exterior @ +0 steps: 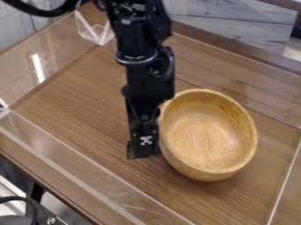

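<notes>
My gripper [143, 142] is a black arm hanging down over the wooden table, just left of a large oval tan bowl [216, 136], at its left rim. Its fingers point down low to the table. The bowl is empty.
The wooden table [70, 123] is clear to the left. A clear plastic object [97, 28] stands at the back left. A white and grey marbled wall runs along the back, and a black cable lies at the bottom left corner.
</notes>
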